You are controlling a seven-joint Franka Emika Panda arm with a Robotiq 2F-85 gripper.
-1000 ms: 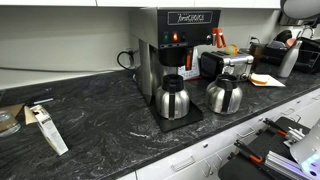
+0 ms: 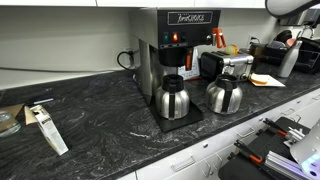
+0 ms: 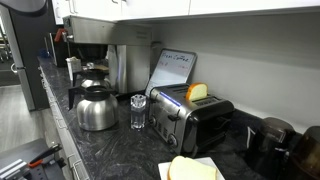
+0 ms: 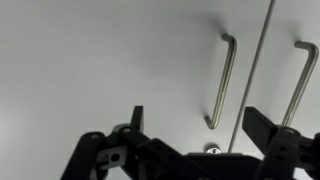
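Observation:
My gripper stands open in the wrist view, with nothing between its two dark fingers. Beyond them is a pale cabinet front (image 4: 90,70) with a metal bar handle (image 4: 225,80), and a second handle (image 4: 302,85) lies farther right. The exterior views do not clearly show the gripper. A steel toaster (image 3: 190,125) rests on the dark counter, a slice of bread (image 3: 197,91) sticking out of its top. More bread (image 3: 191,169) lies on a white sheet in front of it.
In front of the toaster, in the first exterior view, is a steel carafe (image 2: 224,97), and to the left is a coffee maker (image 2: 150,55) with another carafe (image 2: 172,98) on its base. A white carton (image 2: 49,131) lies far left. Much of the left counter (image 2: 100,125) is clear.
The white arm at the upper right of the first exterior view has shifted slightly and shows more of itself. Objects on the counter have not moved.

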